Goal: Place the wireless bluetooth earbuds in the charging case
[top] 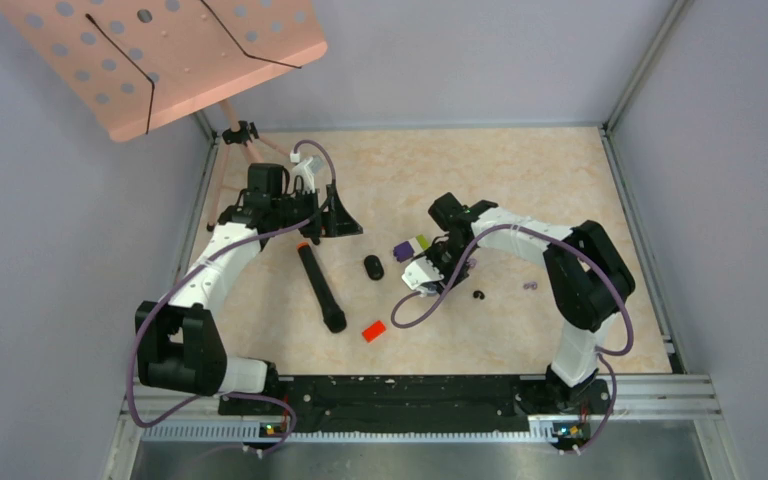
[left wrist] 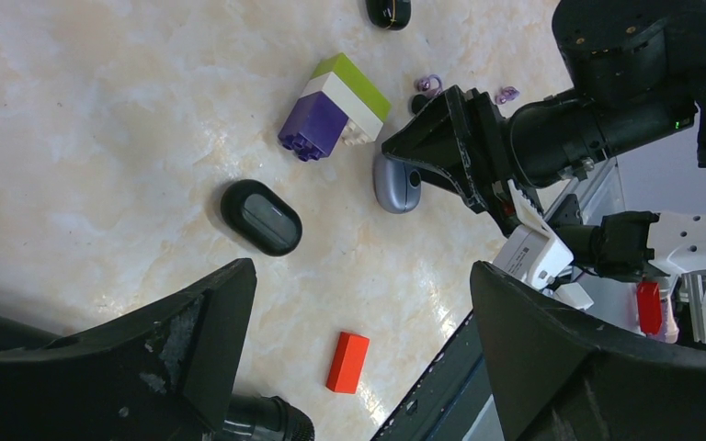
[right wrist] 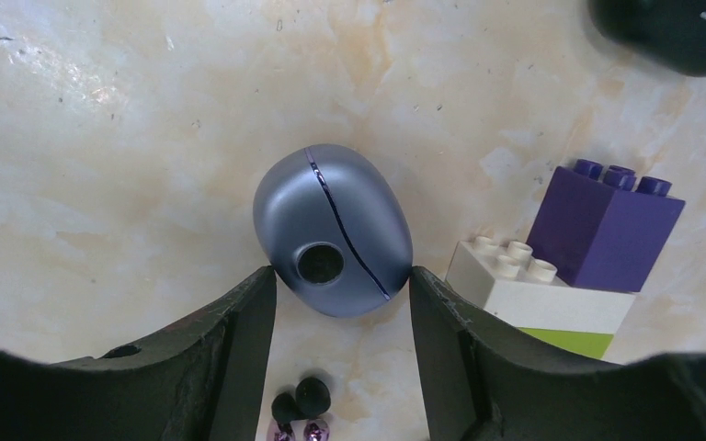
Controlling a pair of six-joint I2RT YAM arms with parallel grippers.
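A silver-blue charging case [right wrist: 322,216] with a dark round spot and a lid seam sits between the tips of my right gripper, which touch both its sides. It looks lifted a little, as no shadow shows under it. The left wrist view shows the same case [left wrist: 395,186] at that gripper. A second case, black and oval [left wrist: 262,218], lies on the table. Small dark and purple earbuds [right wrist: 313,400] lie beyond the right fingers; two purple earbuds [top: 530,285] rest farther right. My left gripper stands open with nothing between its fingers, above the table's left side.
Purple, white and green toy bricks [left wrist: 340,103] stand close beside the silver-blue case. A black microphone [top: 322,290] and a red block [top: 374,331] lie on the left and front. The table's back and right parts are mostly clear.
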